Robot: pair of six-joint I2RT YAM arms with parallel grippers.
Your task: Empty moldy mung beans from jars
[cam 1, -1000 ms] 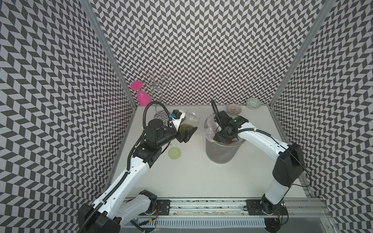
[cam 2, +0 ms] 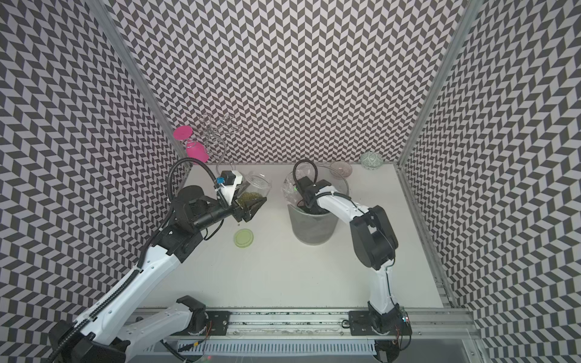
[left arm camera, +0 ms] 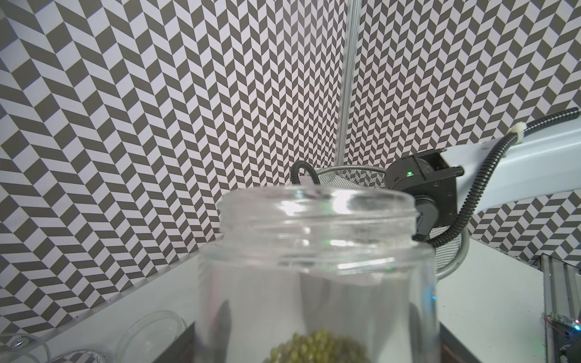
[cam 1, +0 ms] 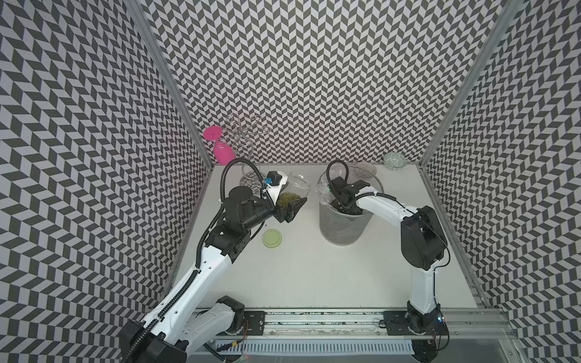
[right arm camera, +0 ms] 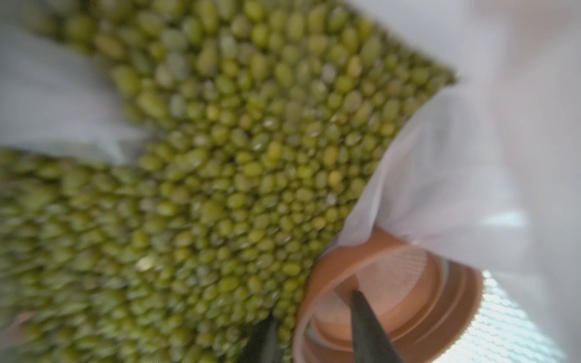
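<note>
My left gripper [cam 1: 293,210] is shut on a clear glass jar [left arm camera: 314,266], lidless, with green mung beans [left arm camera: 317,349] low in it; it is held above the table, left of the bin. The grey mesh bin [cam 1: 342,230] has a clear plastic liner [cam 1: 324,192]. Down inside it, my right gripper stands part open. A large heap of mung beans [right arm camera: 254,181] fills most of the right wrist view. An orange-brown screw lid [right arm camera: 369,257] lies at the heap's edge; its near rim shows between the fingers, one fingertip inside the lid.
A light green lid [cam 1: 271,238] lies on the table in front of the left gripper. Pink glassware [cam 1: 224,153] and clear glasses stand at the back left. A pink dish [cam 1: 365,169] and a greenish glass dish [cam 1: 395,160] are behind the bin. The front table is clear.
The right arm has moved left and back within the bin, and the bin has shifted slightly backward. The left gripper and jar have stayed put.
</note>
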